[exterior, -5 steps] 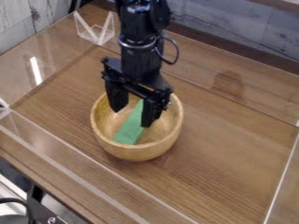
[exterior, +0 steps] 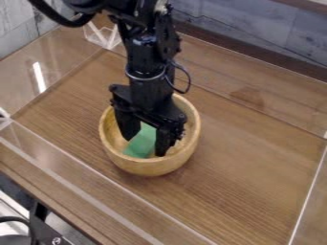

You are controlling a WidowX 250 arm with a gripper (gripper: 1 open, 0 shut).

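Note:
A round wooden bowl (exterior: 151, 162) sits on the wooden table, holding a green object (exterior: 141, 145) that is partly hidden. My black gripper (exterior: 143, 124) is over the bowl, open, its two fingers reaching down into it on either side, around and above the green object. Whether the fingers touch the object I cannot tell.
The wooden table (exterior: 243, 182) has wide free room to the right and at the upper left. A pale wall runs along the back, a clear plastic item (exterior: 102, 33) stands at the back left, and cables lie off the lower left edge.
The gripper has moved slightly left and lower over the bowl, now covering more of the green object.

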